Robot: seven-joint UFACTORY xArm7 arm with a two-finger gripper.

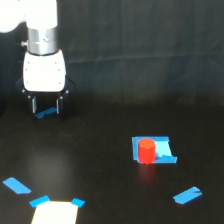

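My gripper point(46, 105) is at the back left, pointing down, its two dark fingers spread apart. Nothing shows between them. A strip of blue tape point(46, 113) lies on the table at about the fingertips' place in the picture; the height above it is hard to judge. Well to the right and nearer the camera, a red cylinder-like block point(147, 151) stands inside a square marked with blue tape point(166, 159). The gripper is far from this block.
A pale block or box point(54, 213) sits at the front left, cut off by the frame's edge, with blue tape point(39, 201) at its corners. Other tape strips lie at the left point(16, 186) and right point(187, 195). The dark table's middle is bare.
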